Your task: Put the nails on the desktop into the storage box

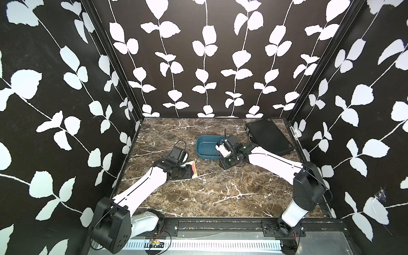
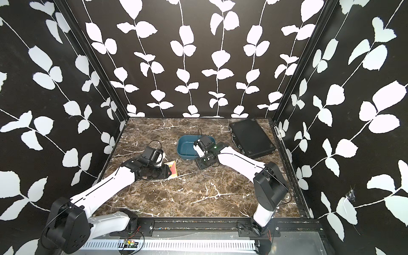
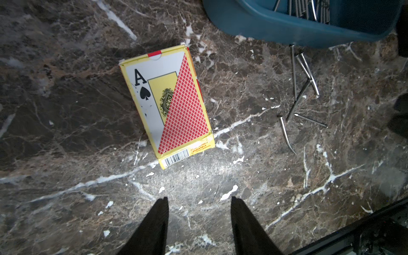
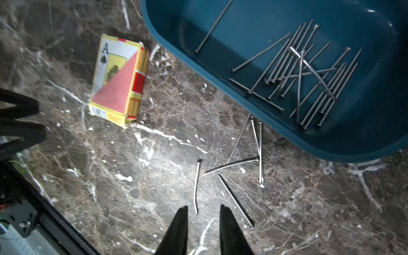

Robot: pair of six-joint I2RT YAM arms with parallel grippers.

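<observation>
Several loose nails (image 4: 236, 200) lie on the marble desktop in front of the blue storage box (image 4: 199, 70), some crossing each other close to its wall. One slightly bent nail (image 4: 196, 187) lies apart to the left. Inside the box rests a heap of nails (image 4: 297, 72). My right gripper hangs over the desktop at the box's front edge, its fingers parted and nothing between them. My left gripper is open and empty too, above bare marble near the card pack; the loose nails show to its right in the left wrist view.
A pack of playing cards (image 3: 174, 106) lies on the desktop left of the box. At the back right is a black case (image 1: 269, 136). The front of the desktop (image 1: 212, 201) is clear, ending at a dark rail.
</observation>
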